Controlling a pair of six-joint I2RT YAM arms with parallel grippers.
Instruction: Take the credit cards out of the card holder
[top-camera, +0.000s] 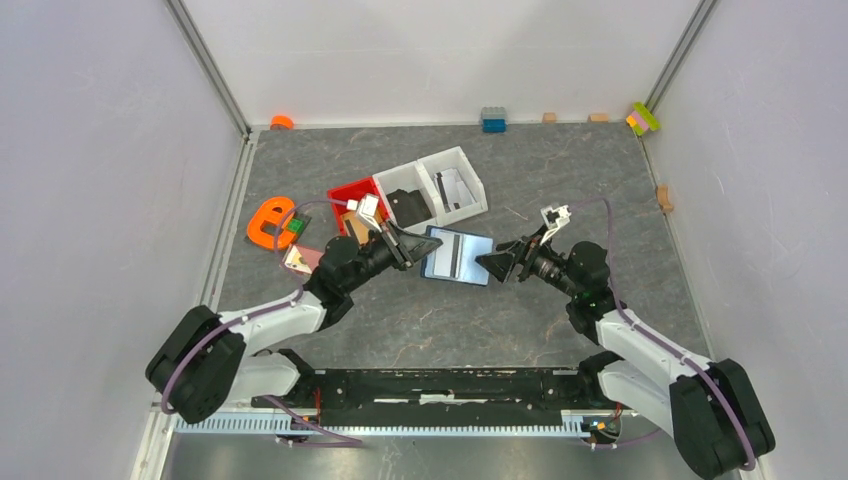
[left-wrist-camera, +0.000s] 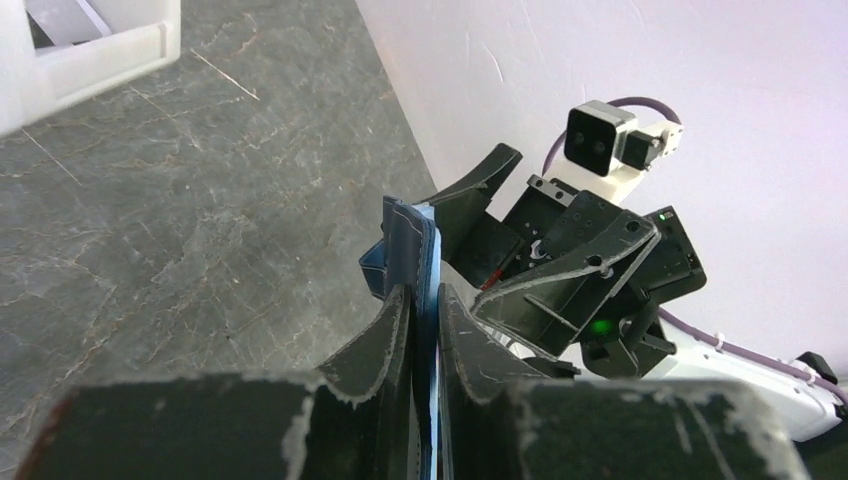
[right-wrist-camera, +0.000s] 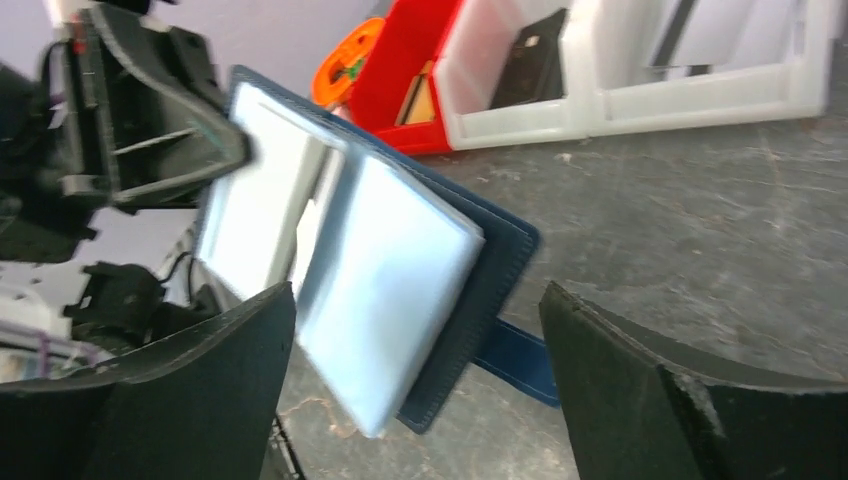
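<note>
The opened card holder (top-camera: 468, 257), dark blue with light cards in its slots, is held up between the arms. My left gripper is shut on its edge; the left wrist view shows it edge-on. In the right wrist view the holder (right-wrist-camera: 385, 280) fills the middle, its pale cards facing that camera. My right gripper stands open at the holder's near side, fingertips apart around the lower part of it in view; whether they touch it is unclear.
A white two-compartment box (top-camera: 460, 215) and a red bin (top-camera: 345, 193) stand behind the holder. An orange object (top-camera: 263, 225) lies at the left. The table's right half is largely clear.
</note>
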